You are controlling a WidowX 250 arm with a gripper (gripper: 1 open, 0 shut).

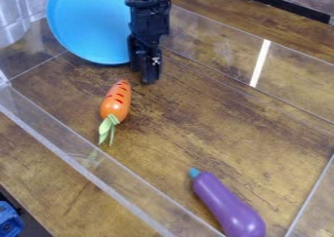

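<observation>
My black gripper (146, 65) is low over the wooden table at the top centre, beside the right side of a large blue round plate or bowl (81, 26); whether its fingers are open or shut is unclear. An orange toy carrot (115, 106) with pale green leaves lies below and left of the gripper, apart from it. A purple toy eggplant (228, 204) lies at the bottom right.
Clear plastic walls bound the wooden table surface (222, 124) along the sides. The middle and right of the table are otherwise free. A small blue object (8, 221) shows at the lower left edge.
</observation>
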